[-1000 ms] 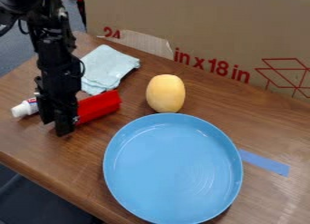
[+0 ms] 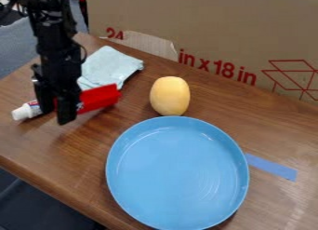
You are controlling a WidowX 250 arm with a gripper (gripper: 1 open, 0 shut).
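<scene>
My black gripper (image 2: 61,101) is at the left of the camera view, shut on a red object (image 2: 99,97) that looks like a can or bottle and is partly hidden behind the fingers. A white tube (image 2: 26,111) lies on the table just left of the gripper. A folded pale blue cloth (image 2: 110,63) lies behind it. A yellow mango-like fruit (image 2: 170,95) sits to the right, behind a blue plate (image 2: 177,173).
The wooden table (image 2: 267,127) has free room right of the fruit. A blue tape strip (image 2: 272,168) lies right of the plate. A cardboard box (image 2: 218,33) stands along the back; the table edge runs along the lower left.
The gripper has risen slightly with the red object, which has shifted up and a little left. The plate, fruit and cloth have not moved.
</scene>
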